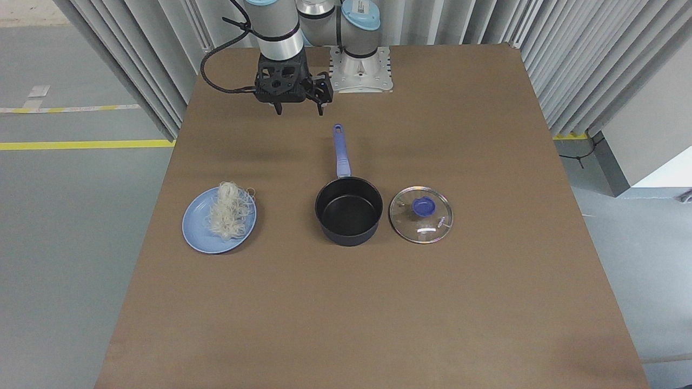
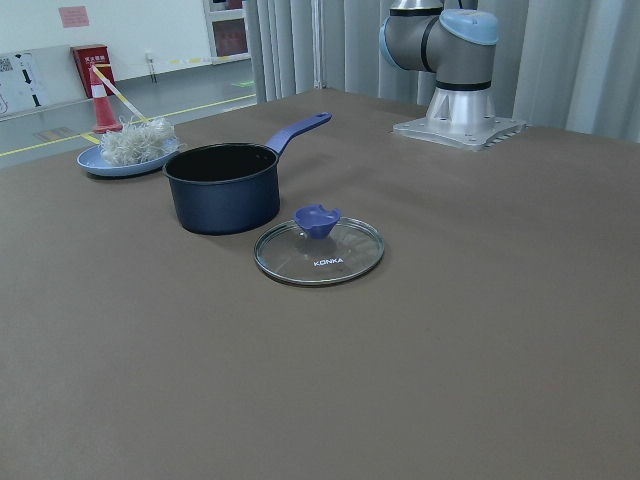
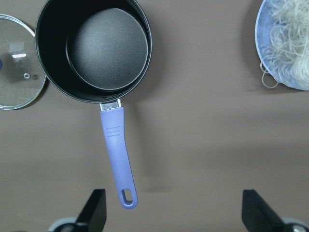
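Observation:
A dark saucepan (image 1: 348, 214) with a blue handle (image 1: 341, 152) rests mid-table, handle pointing toward my base. Beside it lies a glass lid (image 1: 420, 227) with a blue knob, on the right in the front view. A blue plate (image 1: 198, 223) holding pale noodles (image 1: 228, 210) sits on the other side. My gripper (image 1: 299, 109) hangs above the table behind the pan, fingers apart and empty. In the wrist view the pan handle (image 3: 116, 145) reaches between my two open fingertips, below them.
My arm's base (image 1: 360, 78) is bolted at the back edge of the brown table (image 1: 363, 311). The front and the far right side of the table are clear. Curtains hang behind the table.

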